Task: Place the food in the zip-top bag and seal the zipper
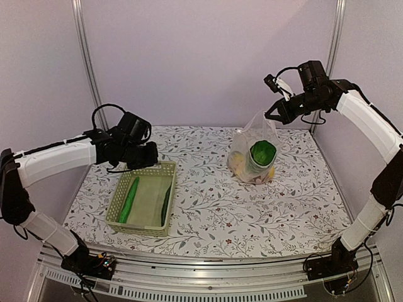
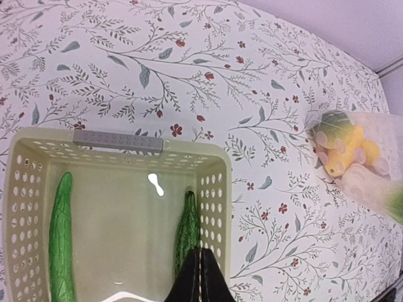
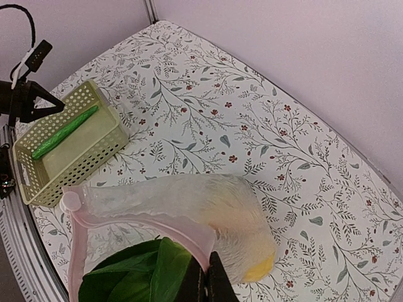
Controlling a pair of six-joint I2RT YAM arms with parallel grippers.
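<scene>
A clear zip top bag [image 1: 257,131] stands to the right of the table's middle, holding a leafy green vegetable [image 1: 262,153] and yellow food [image 2: 345,151]. My right gripper is shut on the bag's pink rim [image 3: 157,221], keeping its mouth raised. In the basket [image 1: 138,228], the dark green cucumber [image 2: 188,223] lies along the right wall and a brighter green cucumber [image 2: 61,239] lies at the left. My left gripper is above the basket, shut with nothing between its fingers; in its wrist view the fingertips cover part of the dark cucumber lying below.
The basket's raised rim and holed walls [image 2: 213,207] surround both cucumbers. Patterned table [image 1: 204,182] between basket and bag is clear. Walls [image 1: 201,63] enclose the back and sides.
</scene>
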